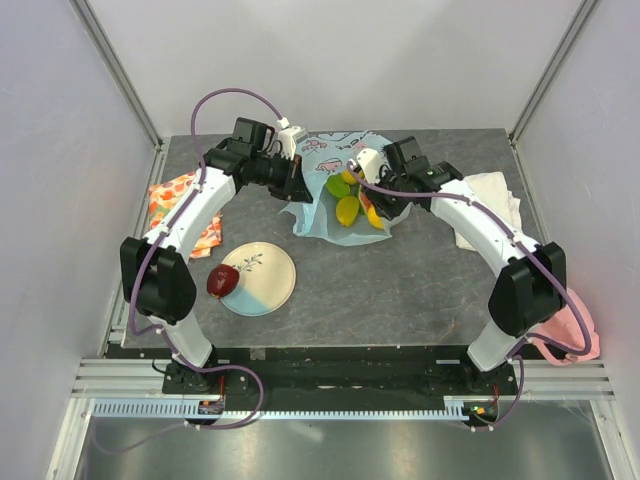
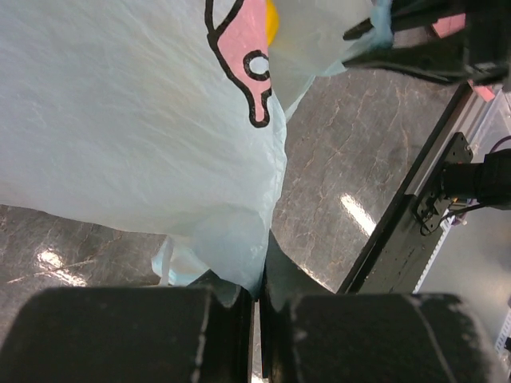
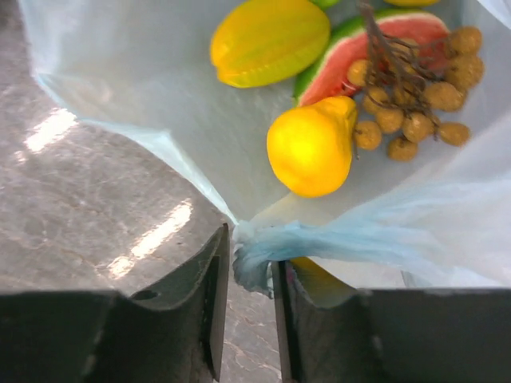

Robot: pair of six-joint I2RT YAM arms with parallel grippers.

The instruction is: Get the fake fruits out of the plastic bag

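Note:
The pale blue plastic bag (image 1: 330, 225) lies open at the back middle, held up on both sides. My left gripper is shut on the bag's edge at its left. My right gripper is at the right edge, bag film between its fingers, which look slightly apart. Inside lie a starfruit (image 3: 271, 44), a watermelon slice (image 3: 319, 80), a yellow pear-shaped fruit (image 3: 307, 155), a bunch of brown berries (image 3: 419, 124) and green fruit (image 1: 336, 185).
A plate (image 1: 265, 280) with a dark red fruit (image 1: 222, 280) lies front left. An orange patterned cloth (image 1: 205, 240) is at the left, a white cloth (image 1: 490, 190) and a pink bag (image 1: 570, 320) at the right. The front middle is clear.

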